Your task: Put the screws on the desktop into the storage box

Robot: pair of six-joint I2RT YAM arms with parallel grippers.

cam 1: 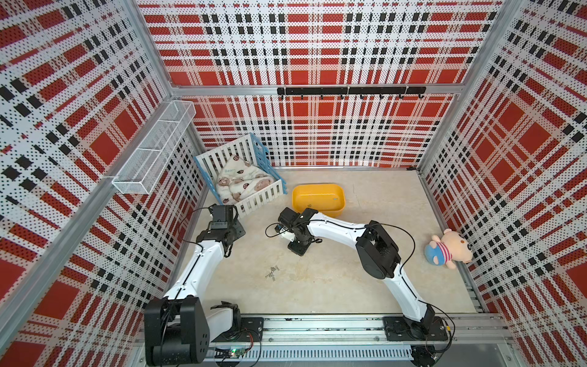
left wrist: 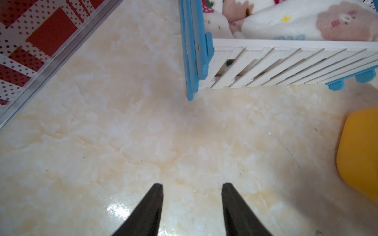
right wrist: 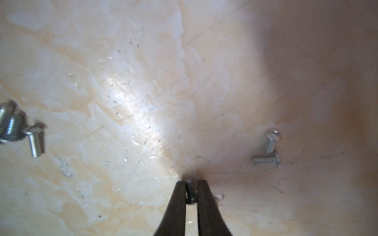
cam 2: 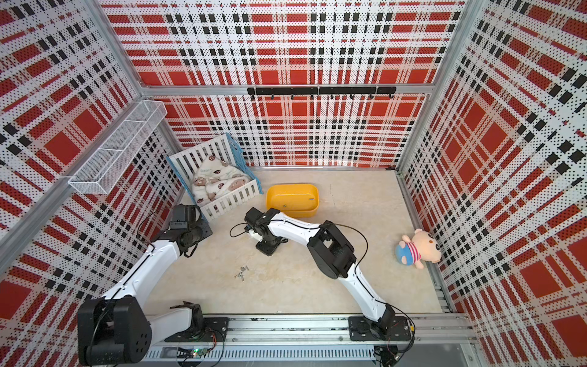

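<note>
Several loose silver screws [cam 1: 272, 271] lie on the desktop in front of my arms; the right wrist view shows a cluster [right wrist: 13, 127] at left and a pair [right wrist: 266, 159] at right. My right gripper is low on the desktop, its fingers nearly together around a dark screw between the tips. Another small screw lies partly behind its right finger. My left gripper hangs open over bare desktop, nothing between its fingers. The yellow storage box [cam 1: 318, 197] sits at the back middle, just behind the right arm.
A white-and-blue toy crib [cam 1: 260, 198] with a blanket stands at back left. A plush doll [cam 1: 449, 247] lies at the right edge. A wire basket [cam 1: 153, 146] hangs on the left wall. The desktop right of the yellow box is clear.
</note>
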